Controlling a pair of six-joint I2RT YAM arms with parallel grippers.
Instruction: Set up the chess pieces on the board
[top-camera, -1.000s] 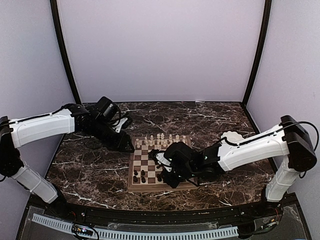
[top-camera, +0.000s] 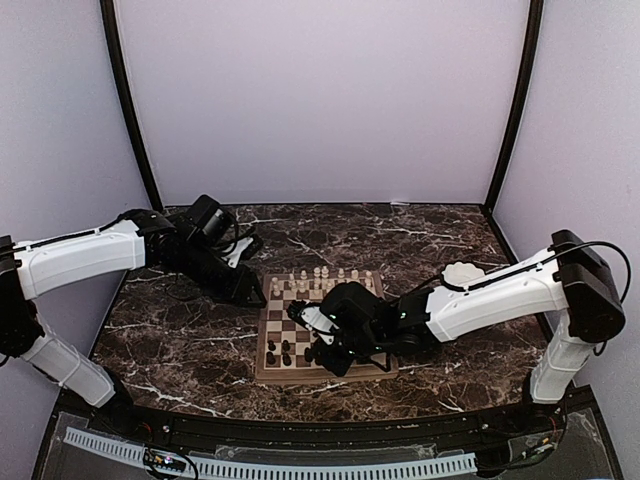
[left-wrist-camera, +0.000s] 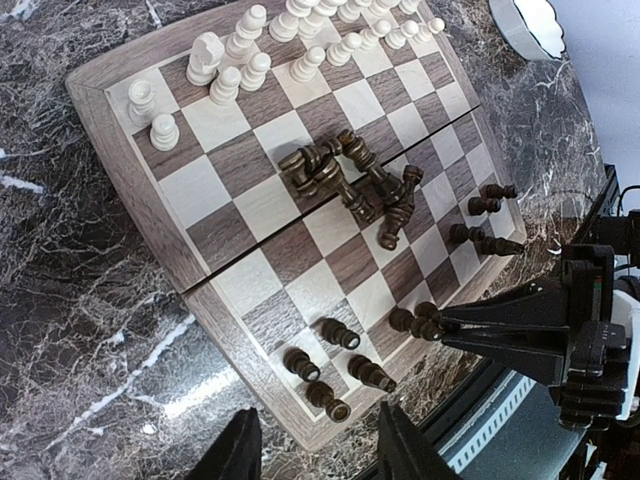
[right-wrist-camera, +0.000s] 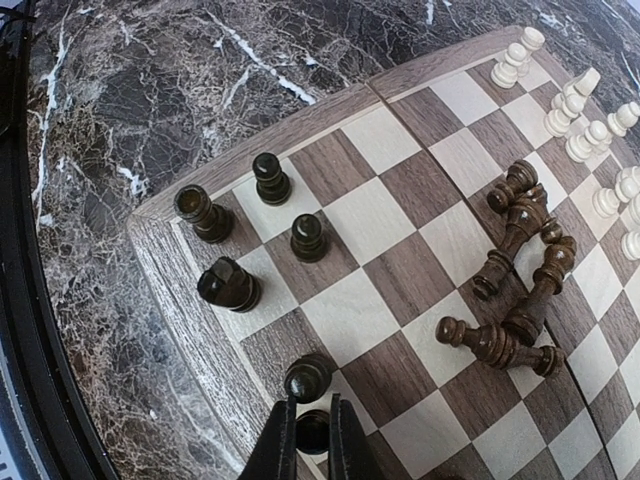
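The wooden chessboard (left-wrist-camera: 230, 220) carries white pieces (left-wrist-camera: 246, 30) standing along the far side and several dark pieces standing on the near rows. A pile of dark pieces (right-wrist-camera: 520, 240) lies on its side near the middle. My right gripper is low at the near edge, shut on a dark piece (right-wrist-camera: 312, 435), beside another standing dark piece (right-wrist-camera: 308, 378). My left gripper hangs above the board's left side, fingers apart, nothing seen between them.
A white bowl (left-wrist-camera: 525, 25) stands beyond the board's right side. The marble table (top-camera: 190, 350) is clear to the left of the board. The right arm covers part of the board in the top view.
My right arm has shifted slightly to the left along the board's near edge. The left arm is almost unmoved.
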